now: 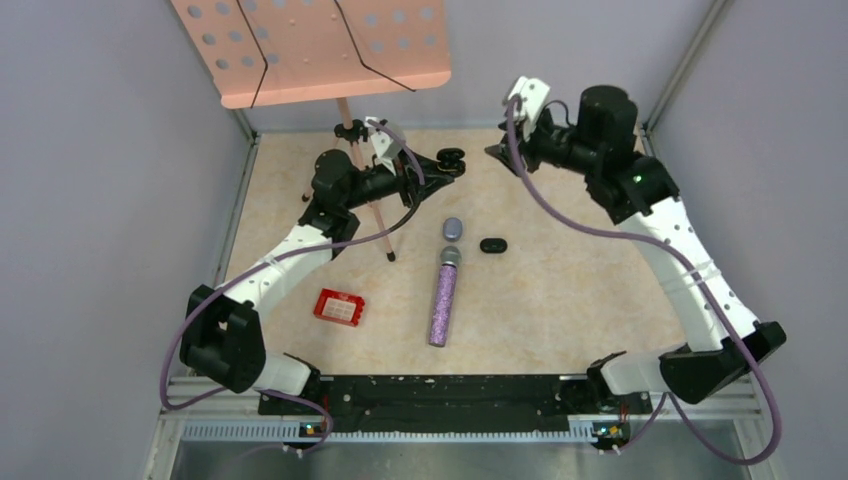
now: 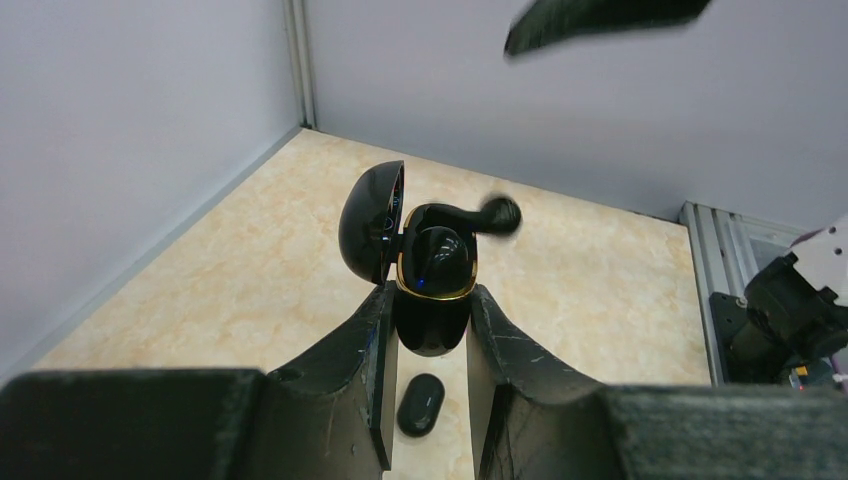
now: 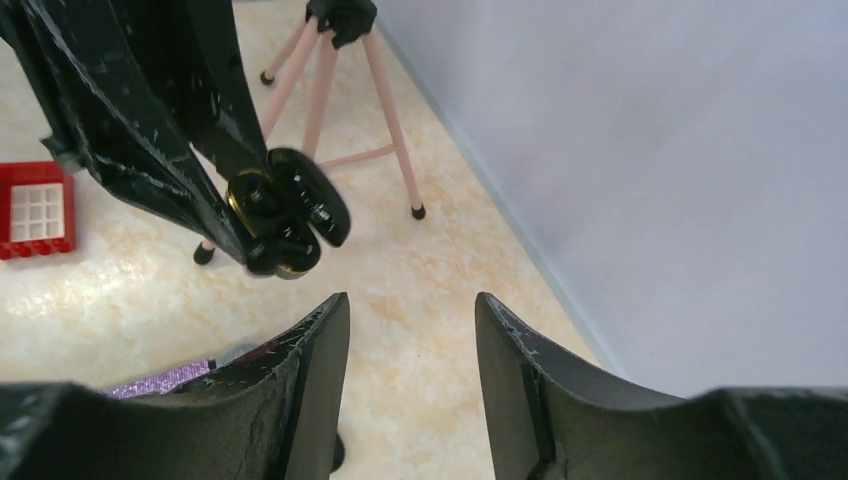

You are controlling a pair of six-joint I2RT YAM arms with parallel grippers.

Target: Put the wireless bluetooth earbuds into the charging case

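Note:
My left gripper is shut on the black charging case [image 2: 433,335], which it holds above the table with the lid [image 2: 371,222] open. One earbud sits in the slot nearer the camera. The other wireless earbud [image 2: 500,214] lies tipped across the rim, its stem sideways and its blurred round head outside the case. In the right wrist view the earbud [image 3: 284,252] shows blurred at the case's lower edge. My right gripper stands open, apart from the case, with nothing between its fingers. From above, the right gripper [image 1: 500,160] is right of the case [image 1: 451,160].
A small black oval object [image 1: 493,245], a grey-blue oval object [image 1: 453,229] and a purple glittery microphone [image 1: 444,300] lie mid-table. At the left is a red box [image 1: 339,307]. A pink stand [image 1: 378,220] rises behind the left arm. The table's right side is clear.

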